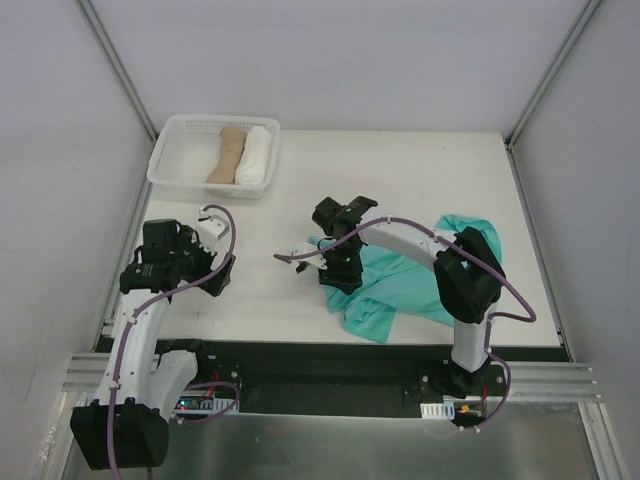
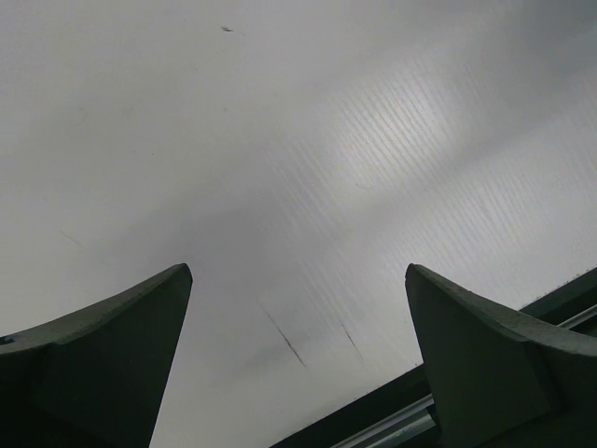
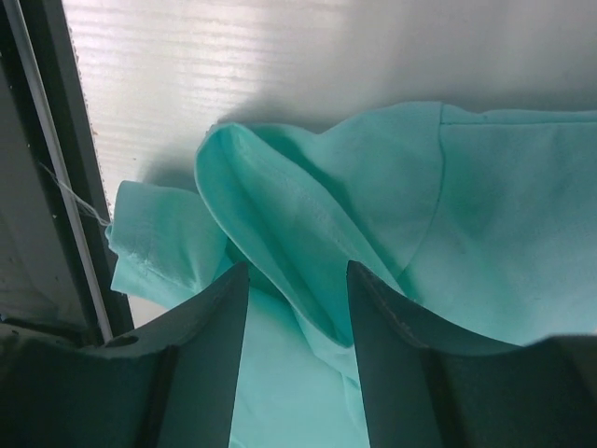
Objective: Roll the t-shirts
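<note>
A turquoise T-shirt (image 1: 400,285) lies crumpled and spread over the right half of the white table. In the right wrist view its cloth (image 3: 308,205) shows a raised, folded edge running down between the fingers. My right gripper hangs over the shirt's left part, its fingers part open, with no grip on the cloth visible. At the left of the table my left gripper (image 1: 222,275) is open over bare surface; only tabletop appears between its fingers.
A white basket (image 1: 172,155) at the back left holds a brown roll (image 1: 228,155) and a white roll (image 1: 254,155). Bare table (image 1: 270,300) lies between the left gripper and the shirt. The table's front edge borders a dark rail (image 1: 320,355).
</note>
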